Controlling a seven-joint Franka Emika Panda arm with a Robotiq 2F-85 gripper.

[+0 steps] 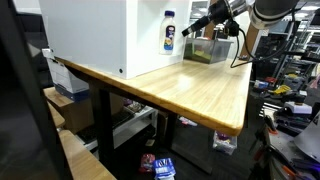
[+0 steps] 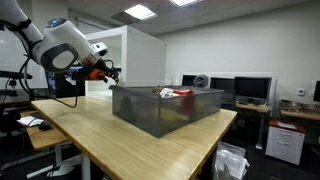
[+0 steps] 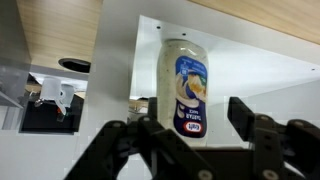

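Observation:
A clear bottle with a blue and yellow label (image 1: 168, 38) stands upright against a white cabinet (image 1: 90, 35). In the wrist view the same bottle (image 3: 187, 70) is seen beyond the fingers, its lower part between them in the picture. My gripper is open, with room between the two dark fingertips. In the first exterior view the gripper (image 1: 186, 34) is just right of the bottle, near its upper half, and looks apart from it. The second exterior view shows the gripper (image 2: 112, 74) close to the white cabinet; the bottle is not clearly seen there.
A grey open bin (image 2: 165, 108) with several items stands on the wooden table (image 1: 195, 92), near the arm. The tabletop in front of the cabinet is mostly clear. Boxes (image 1: 163, 168) lie on the floor below.

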